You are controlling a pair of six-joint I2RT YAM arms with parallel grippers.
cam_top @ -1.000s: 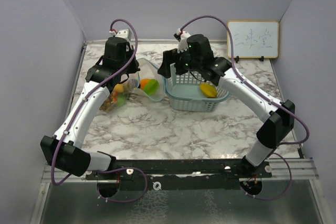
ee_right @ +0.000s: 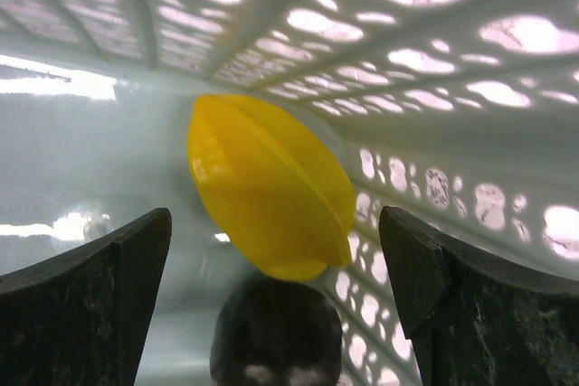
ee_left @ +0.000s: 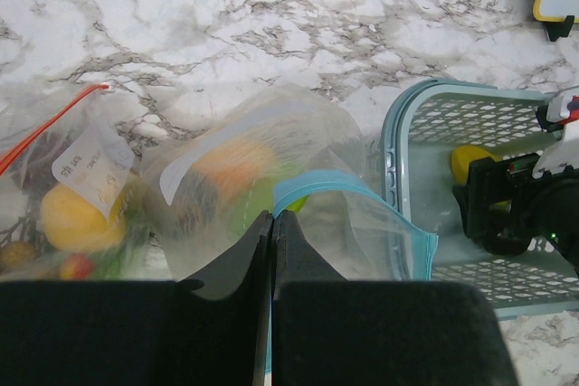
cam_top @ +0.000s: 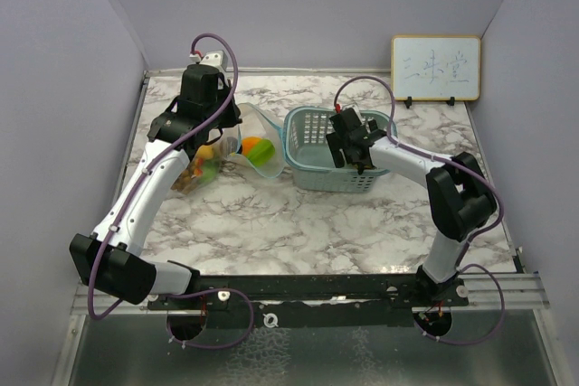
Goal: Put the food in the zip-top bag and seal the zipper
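In the left wrist view, a clear bag (ee_left: 267, 128) with a light-blue zip edge (ee_left: 339, 182) lies with its mouth toward the basket. My left gripper is shut on that edge, which meets its fingertips. Inside the bag, green food (cam_top: 261, 152) and orange food (cam_top: 250, 144) show. Down in the basket, my right gripper is open, its fingers on either side of a ridged yellow food piece (ee_right: 262, 183), with a gap to each. A dark round food piece (ee_right: 279, 336) sits right beside the yellow one, also between the fingers.
The grey-green basket (cam_top: 327, 178) stands just right of the bag's mouth, its slatted wall close to the right fingers. Another bag, with a red zip (ee_left: 50, 127), lies filled on the left. A whiteboard (cam_top: 436, 67) stands at the back right. The front table is clear.
My right gripper has moved right from near the bag's mouth and down into the basket, over the yellow piece, which it now mostly hides from above. The left arm has stayed still.
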